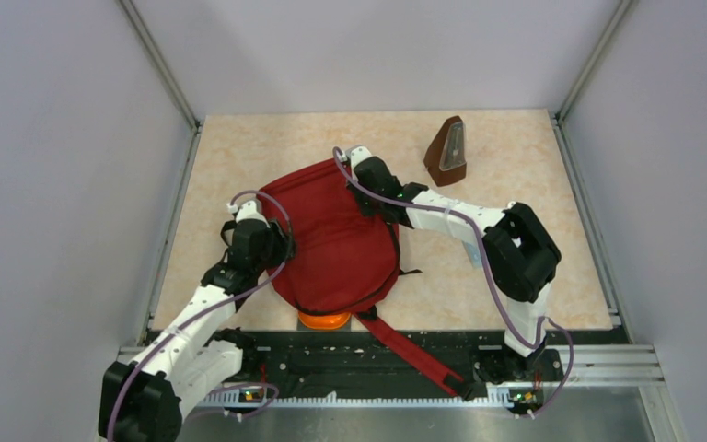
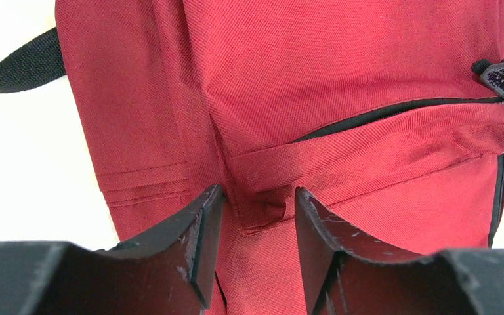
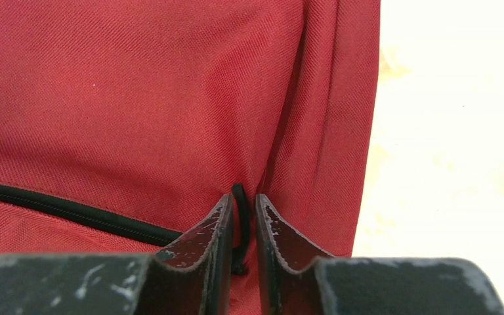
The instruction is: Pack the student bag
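The red backpack [image 1: 322, 267] lies flat on the table. My left gripper hangs over its left side, fingers apart above a folded edge of fabric below a zipper [image 2: 394, 111]. My right gripper is near the bag's upper right, its fingertips close together at a small black zipper pull [image 3: 239, 197]; whether it grips the pull is unclear. In the left wrist view part of the right gripper shows at the zipper's right end.
A brown metronome stands at the back right. A light blue item is partly hidden under the right arm. An orange object [image 1: 322, 320] peeks from under the bag's front edge. The table's left back is clear.
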